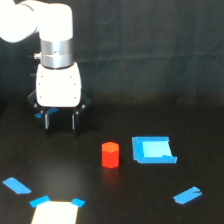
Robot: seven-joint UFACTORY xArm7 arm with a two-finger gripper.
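Observation:
At the left, above the dark table, the white arm points down with its dark gripper at the end. The two fingers stand apart, and nothing shows between them, so the gripper is open. A red block sits on the table, nearer the camera and to the right of the gripper, well apart from it. Further right lies a pale blue square bordered with blue tape.
A bright white and yellowish patch with blue tape at its corners lies at the front left edge. Loose strips of blue tape mark the table. Bare dark table surrounds the red block.

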